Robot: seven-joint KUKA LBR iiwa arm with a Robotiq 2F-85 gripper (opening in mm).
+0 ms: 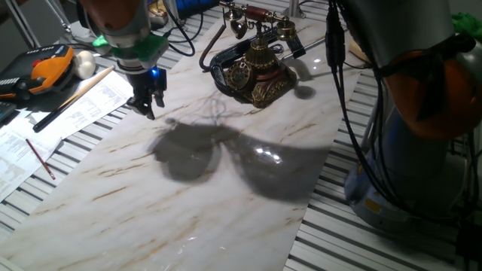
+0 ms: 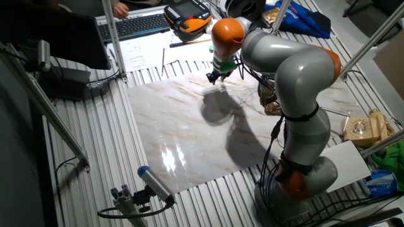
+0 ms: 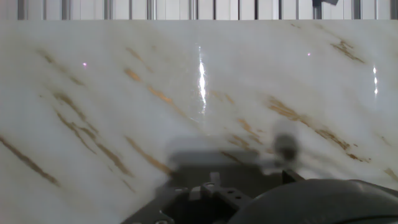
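Observation:
My gripper (image 1: 155, 110) hangs over the far left part of the marble-patterned board (image 1: 151, 218), and a gap shows between its fingers, with nothing in it. Exterior view 2 also shows the gripper (image 2: 216, 80) near the board's far edge, clear of any object. An ornate brown and gold telephone (image 1: 260, 75) stands on the board, to the gripper's right in exterior view 1. The arm partly covers this telephone (image 2: 268, 98) in exterior view 2. Bare board (image 3: 124, 93), a strip of slatted table along the top and the gripper's dark mounting parts fill the wrist view; the fingertips are hard to make out there.
Papers (image 1: 86, 105), a black stick (image 1: 71, 102) and an orange-black device (image 1: 38, 71) lie beyond the board's left edge. A beige telephone (image 2: 360, 129) sits near a white box (image 2: 344, 165) beside the arm's base. The board's near half is clear.

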